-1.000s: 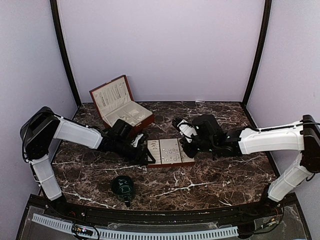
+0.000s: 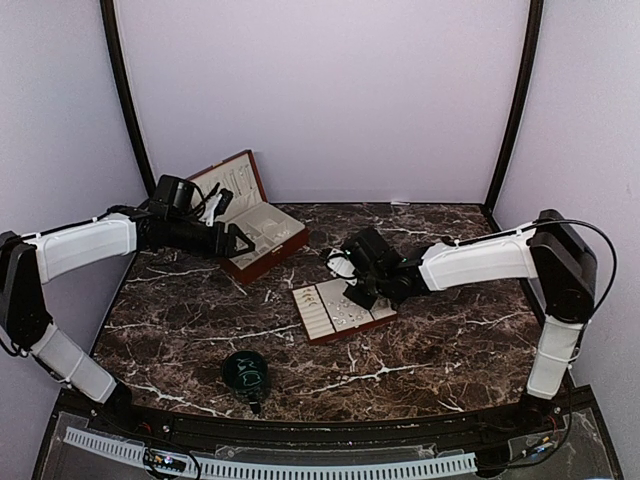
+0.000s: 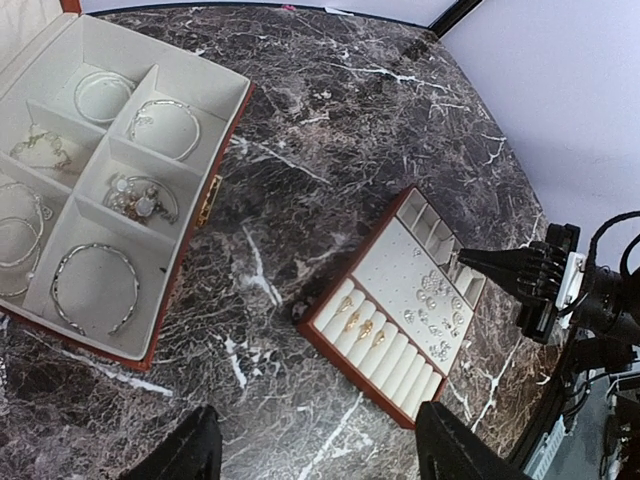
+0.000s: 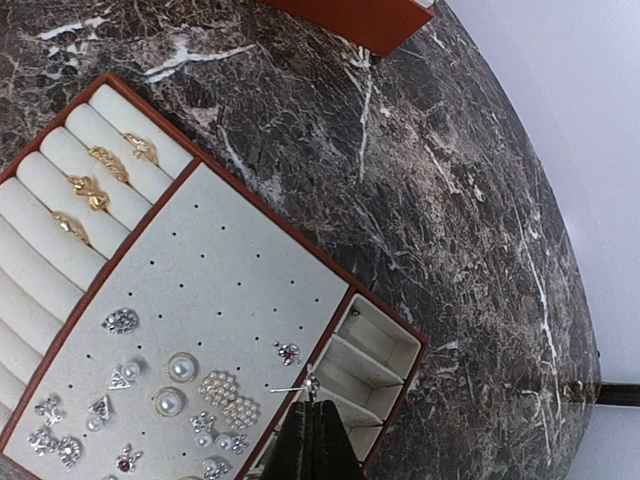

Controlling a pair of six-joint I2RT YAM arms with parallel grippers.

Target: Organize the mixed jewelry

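The shallow jewelry tray (image 2: 317, 312) lies askew at mid-table, with ring rolls, a flat earring board and small compartments. Gold rings (image 4: 88, 192) sit in the rolls; several pearl and crystal earrings (image 4: 169, 402) are on the board. My right gripper is shut at the border of board and compartments, with a small stud earring (image 4: 312, 384) at its tips, its pin pointing left. My left gripper is open and empty; from above it hangs by the lidded jewelry box (image 2: 270, 260), where bracelets (image 3: 95, 290) lie in divided sections.
A dark green dish (image 2: 246, 371) with a handle and some small pieces in it stands near the front edge. Bare marble (image 2: 450, 350) is free to the right and in front of the tray. The box's raised lid (image 2: 240, 182) stands at the back left.
My left gripper has left the tray's left side and moved back and left to the box. The tray has turned askew. My right gripper has shifted left over the tray.
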